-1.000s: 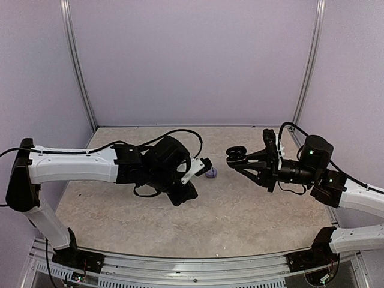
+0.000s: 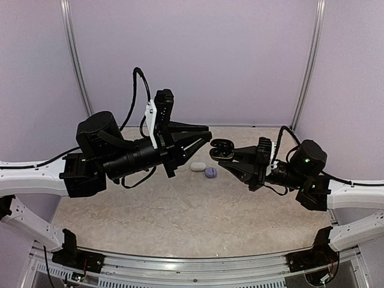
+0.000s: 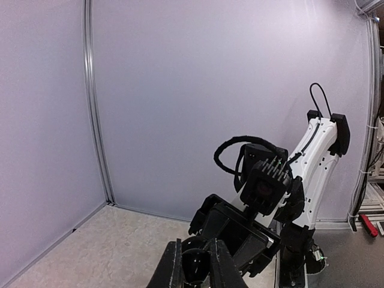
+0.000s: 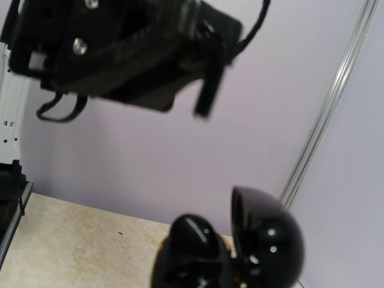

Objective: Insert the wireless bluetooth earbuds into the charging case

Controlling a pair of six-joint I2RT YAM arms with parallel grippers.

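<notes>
In the top view, the black charging case (image 2: 222,150) is off the table with its lid raised, and my right gripper (image 2: 231,158) is shut on it. My left gripper (image 2: 208,135) points right, its tips close to the case's left side. A small black earbud (image 3: 196,269) appears shut between the left fingers, dark against dark, so its outline and pose are unclear. From the right wrist, the case shows its rounded lid (image 4: 270,237) standing open beside the glossy base (image 4: 192,255); the left gripper hangs above, and the right fingertips are hidden.
On the table (image 2: 180,222) behind the grippers lie a small white item (image 2: 198,167) and a small purple round one (image 2: 210,172). The front and middle of the tabletop are clear. Pale walls close off the back and sides.
The left gripper rose from low over the table and levelled out toward the case. The right gripper carried the case a little left. The gap between them narrowed.
</notes>
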